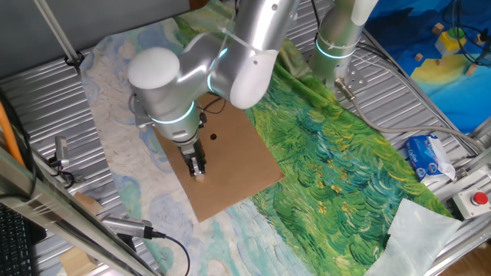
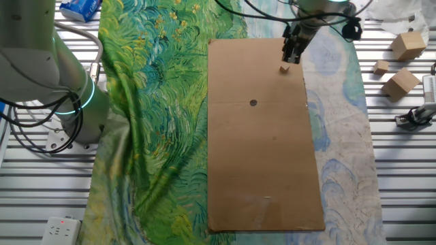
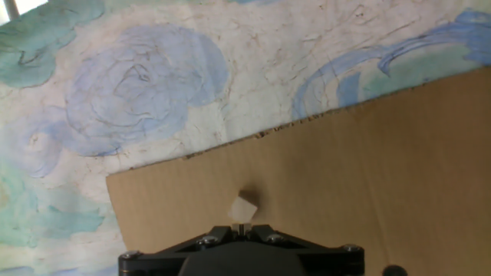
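A small wooden cube (image 2: 285, 68) rests on the brown cardboard sheet (image 2: 266, 150), near its end. My gripper (image 2: 291, 58) points down just above the cube in exterior view 2. From the wrist, the cube (image 3: 243, 209) appears just beyond the tips of my gripper, whose fingers are together with nothing visible between them. Whether the tips touch the cube cannot be told. In exterior view 1 my gripper (image 1: 198, 173) largely covers the cube.
A dark round spot (image 2: 253, 103) marks the cardboard. Larger wooden blocks (image 2: 408, 45) lie off the painted cloth (image 2: 157, 116) on the slatted table. My arm's base (image 1: 334, 54) and a blue-white packet (image 1: 428, 157) stand away from the sheet. Most of the cardboard is bare.
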